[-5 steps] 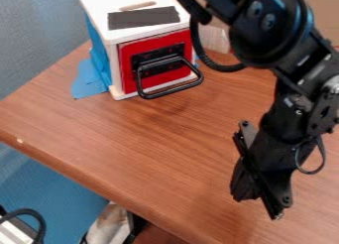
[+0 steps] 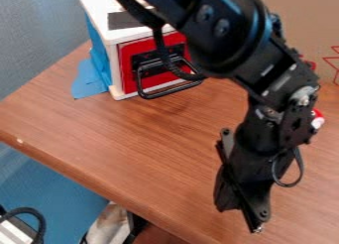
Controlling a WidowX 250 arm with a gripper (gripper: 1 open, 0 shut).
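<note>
My black gripper (image 2: 245, 198) hangs low over the right part of the wooden table, pointing down; whether its fingers are open or shut, or hold anything, is unclear. At the back left stands a white box (image 2: 99, 7) with blue sides and a red front (image 2: 134, 58), which carries a black wire handle. My arm now covers part of the box's top and front. A small red-and-white object (image 2: 316, 120) is partly hidden behind the gripper.
A blue cloth or sheet (image 2: 89, 81) lies left of the box. The table's left and middle are clear. Its near-left edge drops to a blue surface with a dark-and-white object (image 2: 16, 230).
My arm and gripper have shifted left, toward the box, over the last second, covering more of it. The small red-and-white object at right has come partly into view.
</note>
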